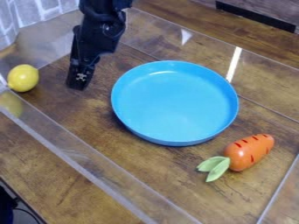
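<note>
My black gripper (pixel 82 72) reaches down from the top left, its fingers open and low over the wooden table, just right of a yellow lemon (pixel 23 78). A round blue plate (pixel 174 102) lies in the middle. An orange toy carrot (pixel 249 152) with green leaves lies at the lower right, outside the plate, leaves toward the lower left.
A clear low wall (pixel 117 175) runs diagonally along the left and lower side. The table below the plate and at the upper right is bare.
</note>
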